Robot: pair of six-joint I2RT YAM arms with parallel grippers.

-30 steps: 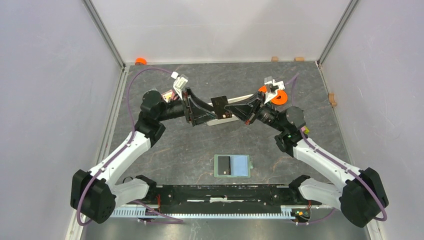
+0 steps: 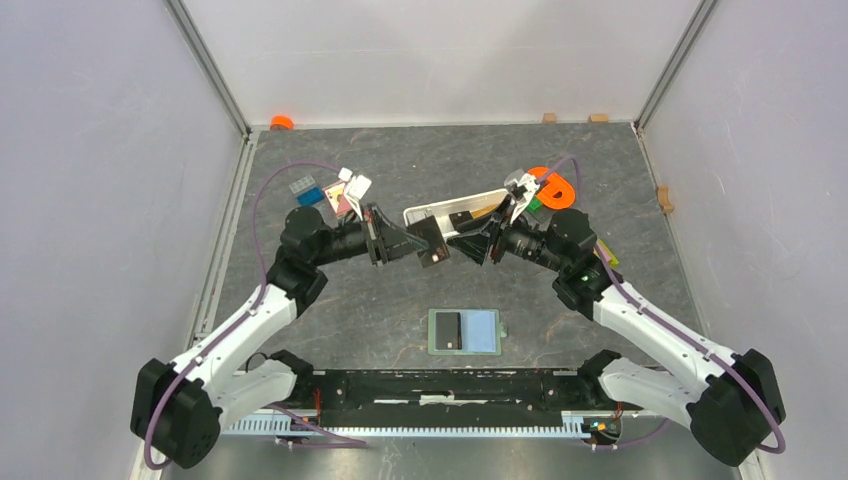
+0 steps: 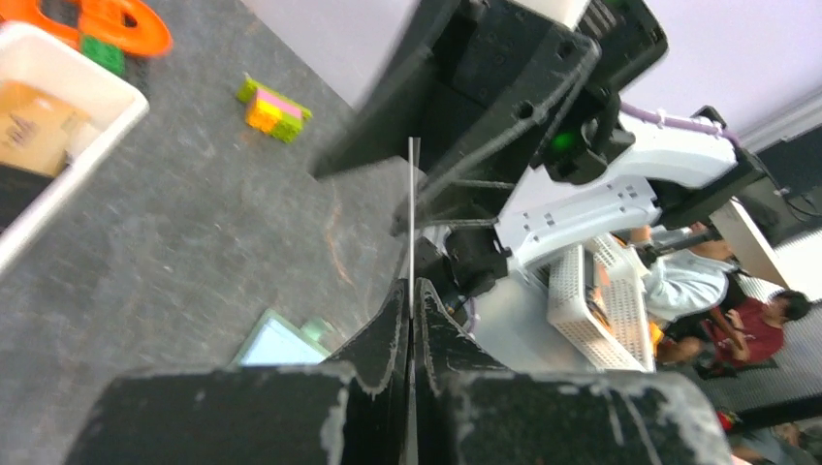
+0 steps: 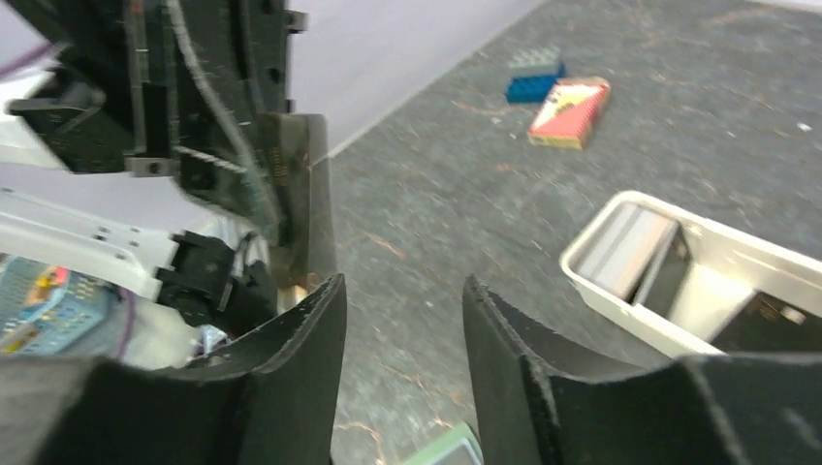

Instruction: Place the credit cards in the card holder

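Note:
A black card (image 2: pixel 431 242) is held in the air over the middle of the table, my left gripper (image 2: pixel 421 244) shut on its left side. In the left wrist view the card (image 3: pixel 411 223) appears edge-on as a thin upright line rising from the shut fingertips. Just to the right of the card, my right gripper (image 2: pixel 466 243) stands open, and the right wrist view shows a clear gap between its fingers. Near the table's front edge lies the card holder (image 2: pixel 480 331), light blue on one half, with a black card (image 2: pixel 447 331) on its left half.
Behind the grippers is a white tray (image 2: pixel 415 213) holding more cards and a tan block. Toy blocks (image 2: pixel 307 191) and a red-yellow card box (image 2: pixel 338 197) lie at the back left. An orange toy (image 2: pixel 556 190) sits at the back right.
Earlier both grippers were at the card. The right gripper's fingers have since parted, leaving the card with the left gripper, which has drawn slightly left.

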